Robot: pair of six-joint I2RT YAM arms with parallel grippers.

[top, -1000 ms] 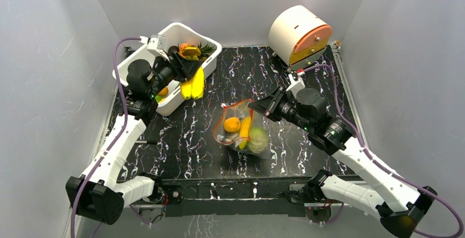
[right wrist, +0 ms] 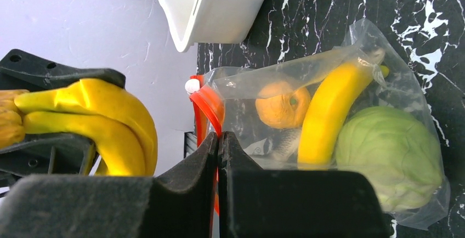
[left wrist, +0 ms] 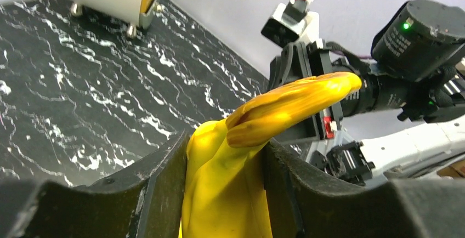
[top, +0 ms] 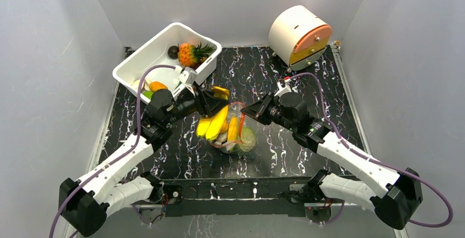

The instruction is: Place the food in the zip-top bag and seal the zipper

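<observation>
In the top view my left gripper [top: 216, 100] is shut on a bunch of yellow bananas [top: 214, 122], held over the open side of the zip bag; the left wrist view shows the bananas [left wrist: 225, 194] between its fingers. The clear bag [right wrist: 417, 183] holds a yellow banana-like piece [right wrist: 326, 123], an orange fruit [right wrist: 279, 112] and a green cabbage [right wrist: 386, 150]. My right gripper is shut on the bag's red zipper edge [right wrist: 208, 103], beside the held bananas.
A white bin [top: 127, 77] with a pineapple and other produce stands at the back left. A cream drum-shaped box [top: 290, 29] sits at the back right. The marble worktop [top: 285, 156] is clear around the bag.
The left arm has carried the bananas from the bin down and right to over the bag. The right gripper has moved slightly left, and the bag's rim has shifted left with it.
</observation>
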